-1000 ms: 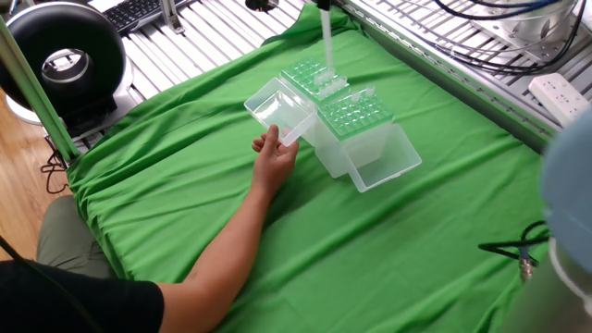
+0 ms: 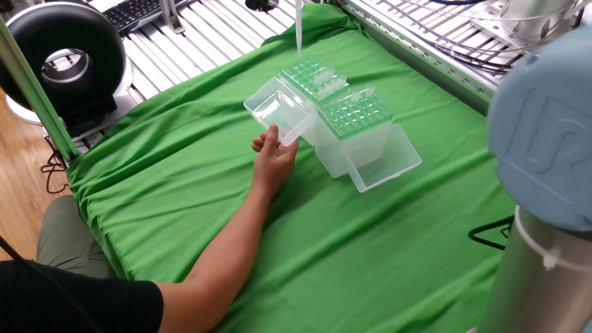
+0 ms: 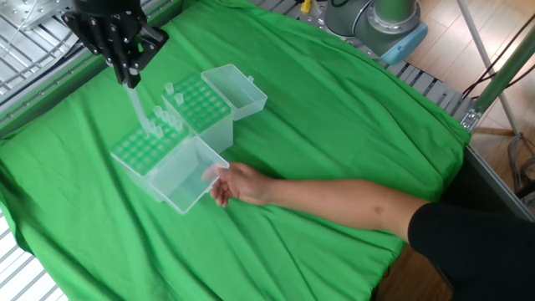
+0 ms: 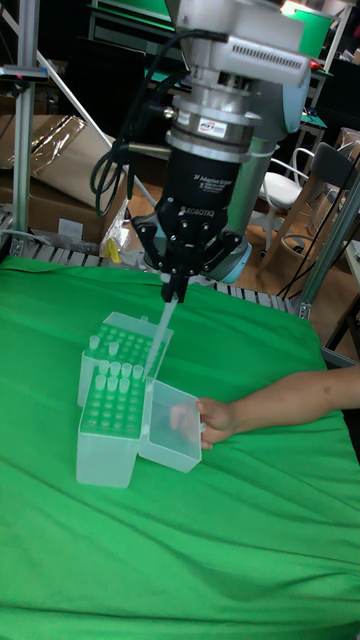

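My gripper (image 4: 171, 290) is shut on a long clear pipette tip (image 4: 164, 329), which hangs slightly tilted below the fingers. In exterior view 2 the gripper (image 3: 128, 81) stands above the first tip rack (image 3: 134, 153), the tip (image 3: 139, 107) slanting down toward it. Exterior view 1 shows only the tip (image 2: 299, 30), its lower end by that rack's far edge; the gripper is out of frame. The first rack (image 4: 107, 459) has a green perforated top with several tips standing in it. The second rack (image 2: 356, 116), also green-topped, adjoins it and carries a few tips.
A person's hand (image 2: 273, 162) holds the first rack's open lid (image 2: 277, 109). The second rack's lid (image 2: 387, 159) hangs open on the other side. Green cloth (image 3: 334, 125) covers the table, with free room around the racks.
In exterior view 1 the held tip has moved left and upward, to the first rack's far edge. The arm has swung further into view at right; racks and hand stay put.
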